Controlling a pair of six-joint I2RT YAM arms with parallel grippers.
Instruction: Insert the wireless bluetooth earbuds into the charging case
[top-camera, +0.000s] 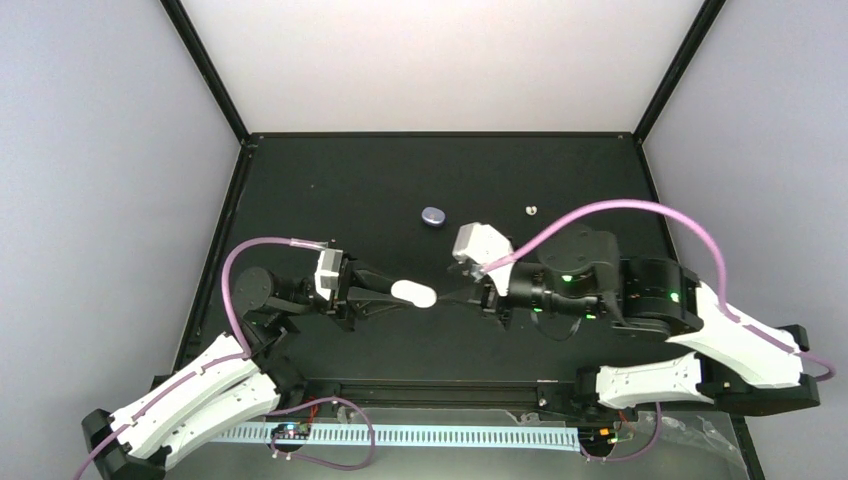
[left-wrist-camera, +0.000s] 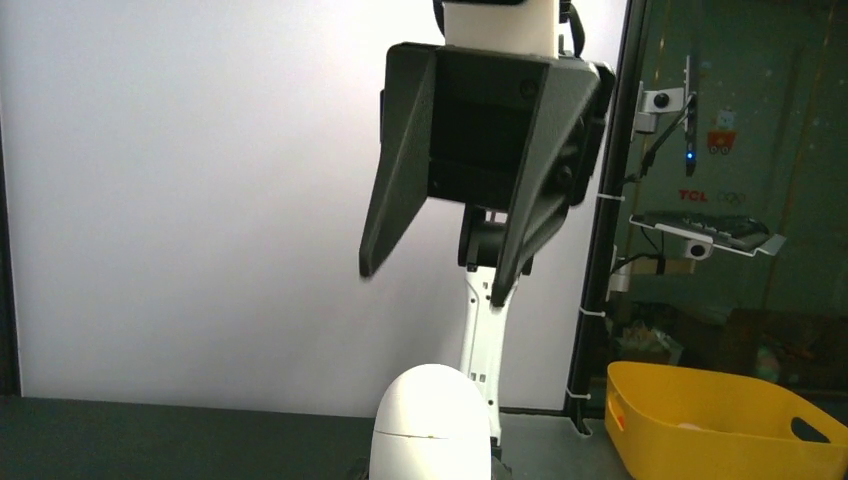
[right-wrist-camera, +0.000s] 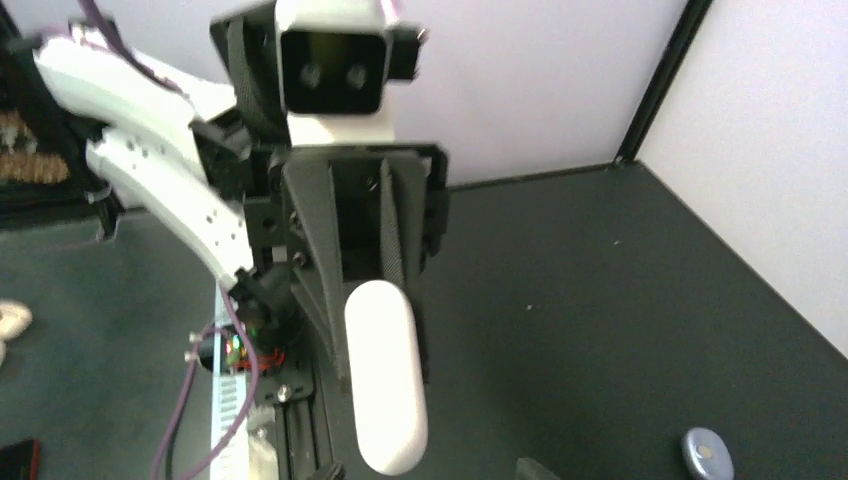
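Note:
A white charging case (top-camera: 414, 293) is held in my left gripper (top-camera: 385, 295), whose fingers are shut on it; it fills the bottom middle of the left wrist view (left-wrist-camera: 430, 430). My right gripper (top-camera: 450, 295) is just right of the case, apart from it, its fingers parted with nothing seen between them in the left wrist view. A small white piece (top-camera: 531, 210), likely an earbud, lies at the back right of the table. A blue-grey rounded object (top-camera: 433, 216) lies behind the grippers.
The dark table (top-camera: 350, 170) is otherwise clear at the back and left. Walls stand at the back and both sides. A yellow basket (left-wrist-camera: 720, 440) shows outside, in the left wrist view.

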